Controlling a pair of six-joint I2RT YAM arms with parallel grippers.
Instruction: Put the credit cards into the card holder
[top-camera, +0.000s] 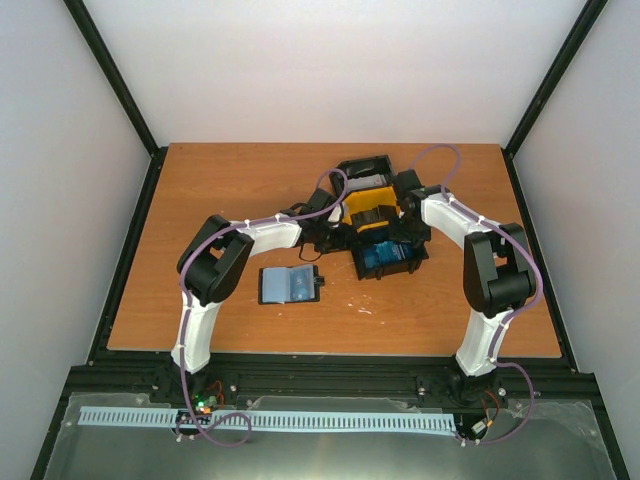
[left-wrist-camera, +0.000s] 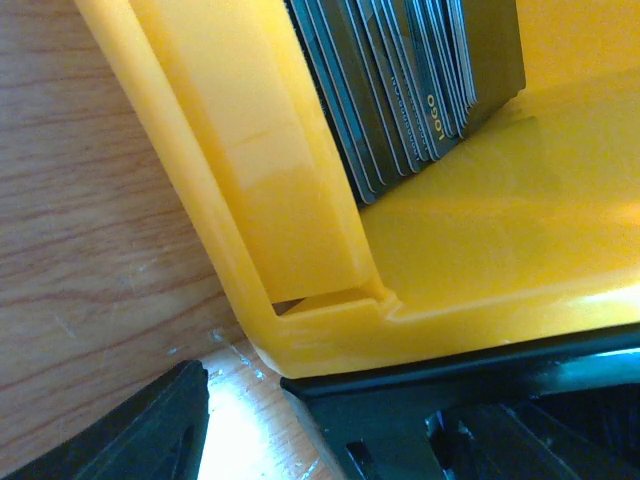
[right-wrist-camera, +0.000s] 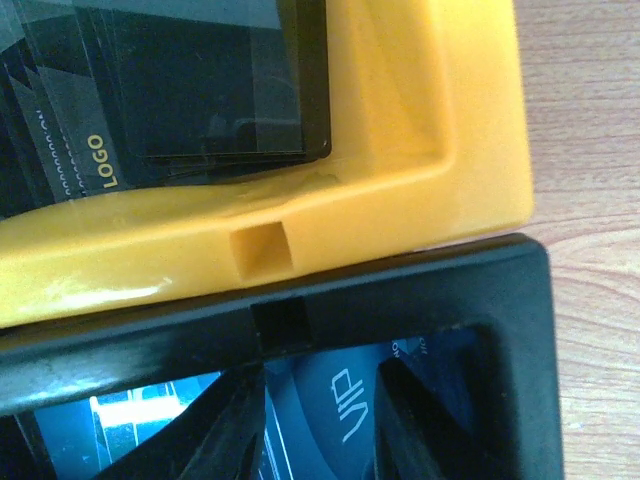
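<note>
A black box (top-camera: 390, 262) holds blue cards (right-wrist-camera: 340, 410). Behind it, a yellow box (left-wrist-camera: 190, 150) holds dark cards (left-wrist-camera: 420, 90). My left gripper grips the black box's corner at its left side, beside the yellow box. My right gripper is over the blue cards at the black box's right end, its fingers apart; whether a card is between them is unclear. A card holder (top-camera: 289, 285) with clear sleeves lies open on the table, left of the black box in the top view.
Another black box (top-camera: 362, 166) with pale contents stands behind the yellow one. The wooden table (top-camera: 210, 180) is clear at the back left and front right.
</note>
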